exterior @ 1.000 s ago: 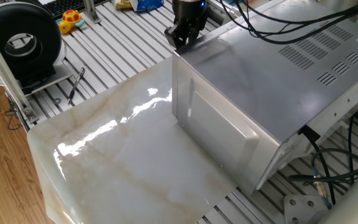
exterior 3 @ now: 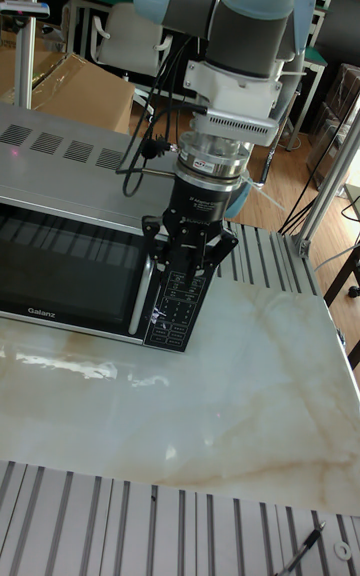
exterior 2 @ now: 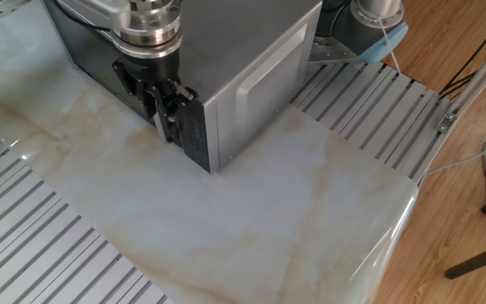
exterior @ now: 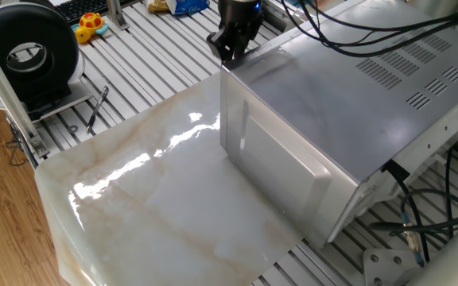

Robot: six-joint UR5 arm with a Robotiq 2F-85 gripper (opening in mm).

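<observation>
A silver microwave oven [exterior: 308, 95] with its dark door [exterior 3: 69, 277] shut stands on the marble-patterned sheet. At the door's right edge runs an upright silver handle [exterior 3: 142, 297], beside the black button panel [exterior 3: 179, 309]. My black gripper [exterior 3: 170, 283] points down in front of the panel, close to the handle. From above, the gripper [exterior 2: 167, 118] is at the oven's front face, beside the handle. Its fingertips blend into the dark panel, so whether they touch or enclose the handle cannot be made out. In exterior view 1 the oven's top edge hides the fingertips.
The marble-patterned sheet [exterior 2: 226, 228] is bare in front of the oven. A black spool [exterior: 30, 56], a yellow-orange toy [exterior: 91, 26] and a pen [exterior: 98, 109] lie across the slatted table. Black cables [exterior: 372, 40] hang over the oven's top.
The gripper shifts only very slightly in exterior view 1. The microwave and the things on the table stay in place.
</observation>
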